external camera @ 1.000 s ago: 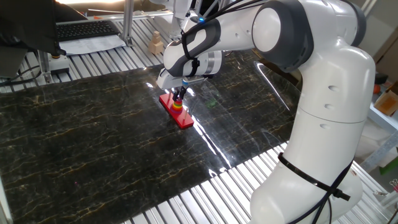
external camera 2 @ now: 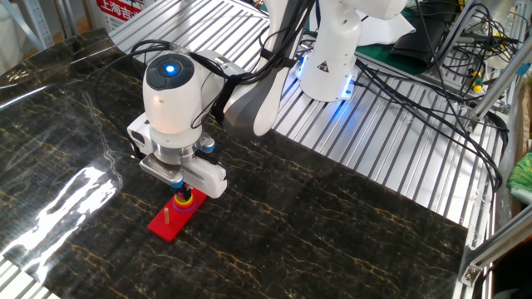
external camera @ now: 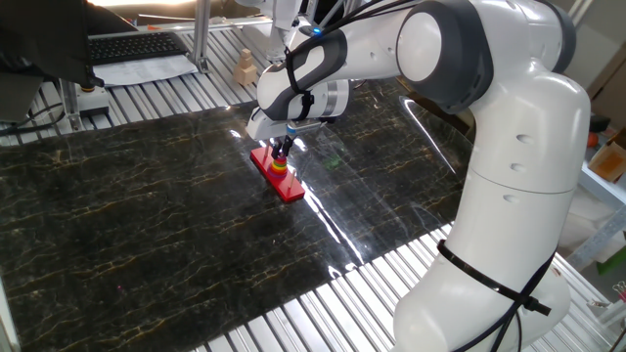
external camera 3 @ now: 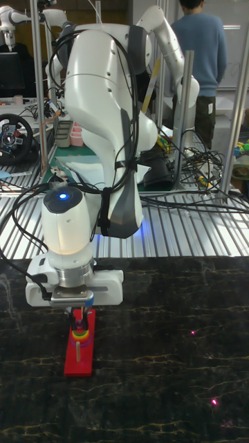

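A red base board (external camera: 291, 193) with upright pegs lies flat on the dark marbled table. Around its middle sits a small stack of coloured rings (external camera: 279, 167), yellow among them; a purple edge shows low on the rings (external camera 2: 184, 207) in exterior view 2. One bare wooden peg (external camera 2: 166, 217) stands at the board's near end there. Right over the rings, my gripper (external camera: 281, 151) points down with its dark fingertips at the top of the stack. In exterior view 3 the gripper (external camera 3: 80, 322) hides the board's far part. Whether its fingers press on a ring is too small to see.
Most of the marbled table (external camera: 127, 225) is clear around the board. Stacked wooden blocks (external camera: 245, 68) and a keyboard (external camera: 132, 47) are on the slatted metal surface beyond it. Cables (external camera 2: 424, 124) run along the slats in exterior view 2.
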